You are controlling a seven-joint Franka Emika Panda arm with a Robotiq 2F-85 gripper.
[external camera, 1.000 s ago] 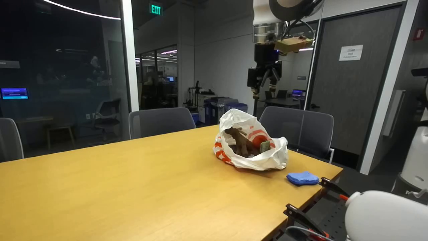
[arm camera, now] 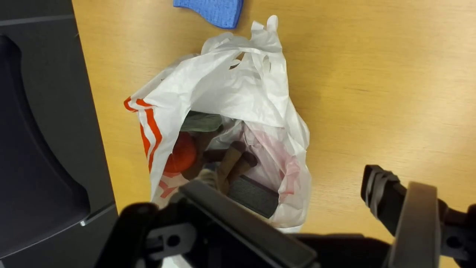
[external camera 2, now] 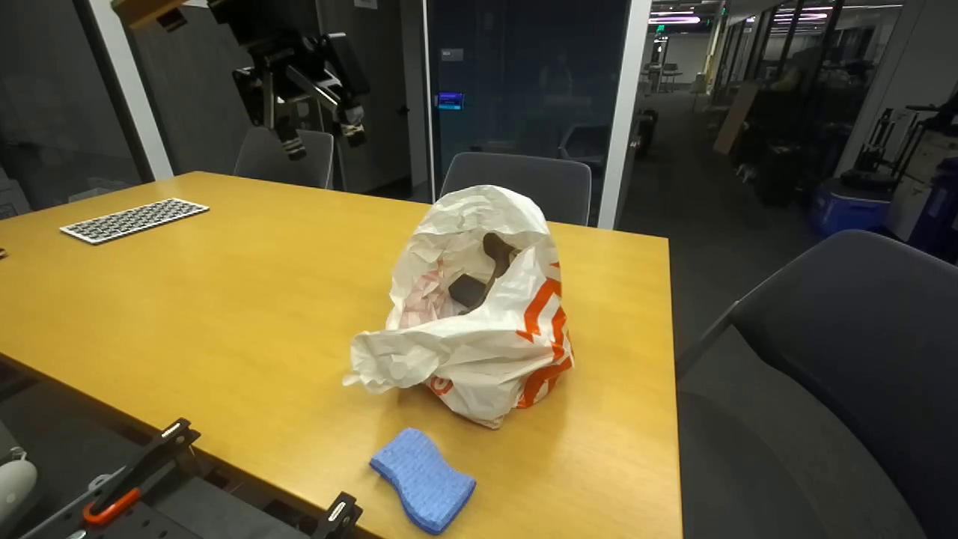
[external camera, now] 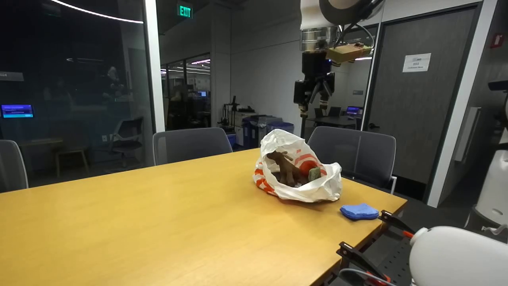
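A white plastic bag with red-orange markings [external camera: 312, 190] rests on the table, its mouth gaping. Inside it the wrist view shows a brown toy-like thing [arm camera: 230, 163], a round red object [arm camera: 182, 154], something dull green [arm camera: 201, 121] and a dark grey block [arm camera: 254, 195]. Folds of the bag hide part of the contents. A blue sponge [external camera 2: 422, 479] lies on the bare wood beside the bag. My gripper [external camera 2: 323, 142] hangs in the air well above the table, its fingers spread apart and nothing between them.
The wooden table [external camera: 143, 219] is mostly clear. In exterior view 2 a white patterned, keyboard-like panel [external camera 2: 135, 220] lies toward the far left. Black clamps [external camera: 359, 259] grip the table edge near the robot base. Chairs [external camera: 355, 152] stand around the table.
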